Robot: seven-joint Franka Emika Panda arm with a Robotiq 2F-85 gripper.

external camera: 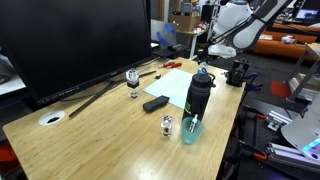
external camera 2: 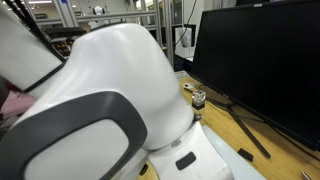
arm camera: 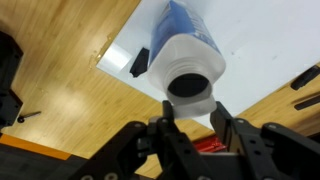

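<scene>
In the wrist view, my gripper is shut on a pale bottle (arm camera: 188,55) with a blue label. The fingers (arm camera: 166,112) sit at the end of the bottle nearest the camera, where a dark round spot shows. Beyond the bottle lies a white sheet (arm camera: 125,55) on the wooden table. In exterior view 1, a small pale-and-blue item, likely this bottle (external camera: 202,74), shows behind a black canister (external camera: 199,98); the fingers cannot be made out there. The white arm fills most of exterior view 2 and hides the bottle.
A green cup (external camera: 191,133) stands in front of the canister, near the table's front edge. Left of it are a small silver item (external camera: 166,126) and a black block (external camera: 155,103). The big monitor (external camera: 80,45) lines the back; the table's left side is mostly clear.
</scene>
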